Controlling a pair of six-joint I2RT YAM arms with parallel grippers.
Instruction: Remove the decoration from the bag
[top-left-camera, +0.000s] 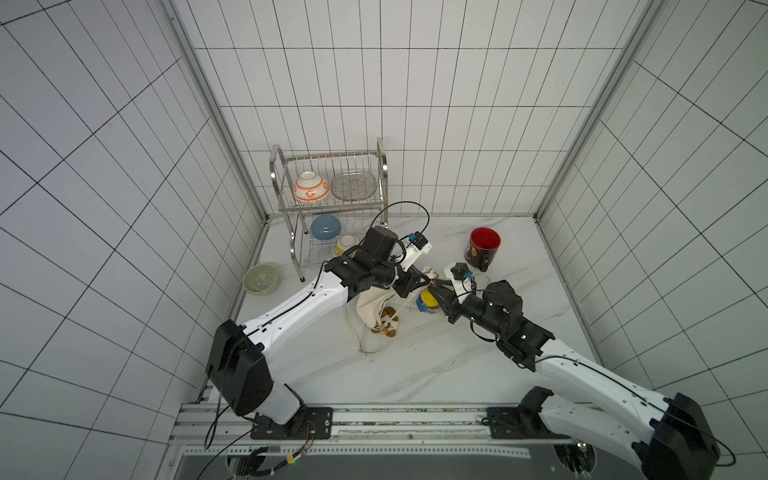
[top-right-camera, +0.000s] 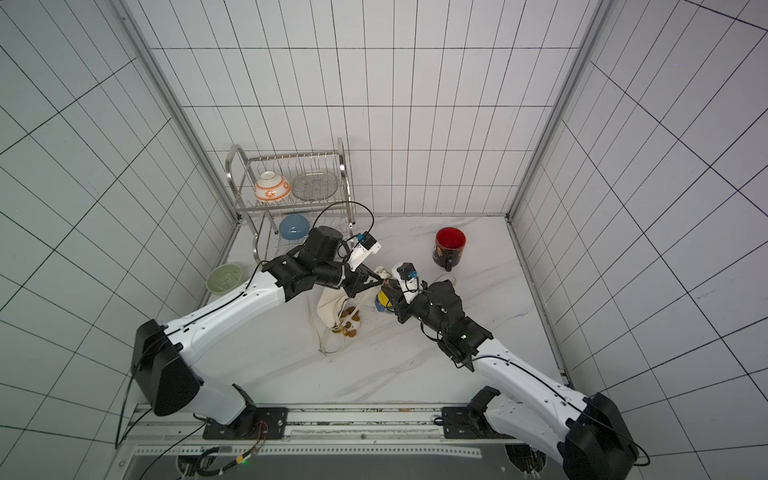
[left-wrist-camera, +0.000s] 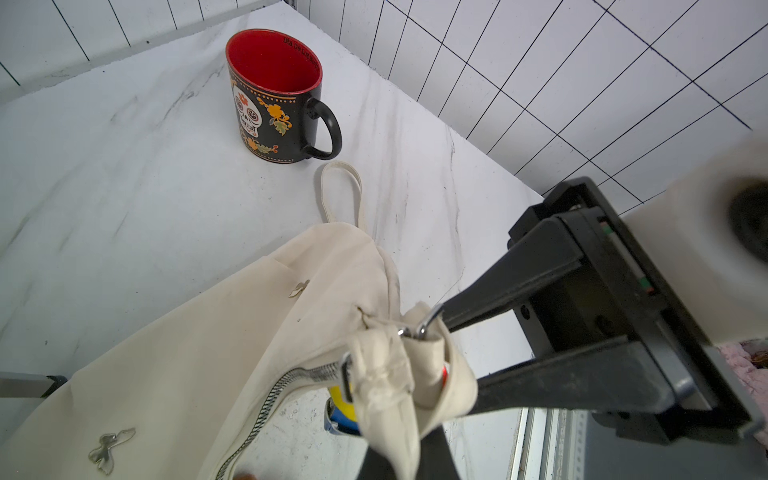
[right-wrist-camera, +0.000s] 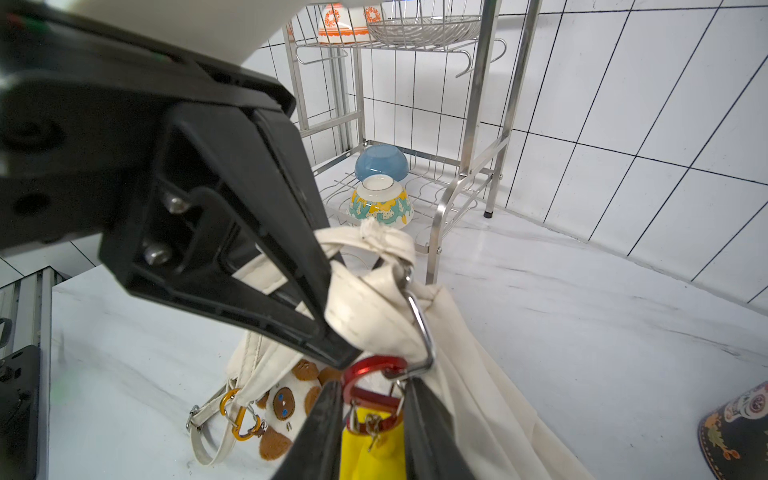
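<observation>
The cream bag (left-wrist-camera: 200, 352) hangs with its strap bunched up. My left gripper is shut on the bag strap (right-wrist-camera: 376, 308). From a metal clasp on that strap hangs a red carabiner (right-wrist-camera: 369, 366), holding the yellow and blue decoration (right-wrist-camera: 369, 456). In the right wrist view, the fingers of my right gripper stand apart on either side of the carabiner and the decoration's top. The left wrist view shows this right gripper part open, tips at the strap fold. Another brown-spotted decoration (right-wrist-camera: 284, 404) hangs lower on an orange carabiner (right-wrist-camera: 240, 420).
A black mug with red inside (top-left-camera: 482, 248) stands behind the right gripper. The dish rack (top-left-camera: 328, 209) with bowls is at the back left. A green bowl (top-left-camera: 261, 279) sits far left. The front of the counter (top-left-camera: 416, 368) is clear.
</observation>
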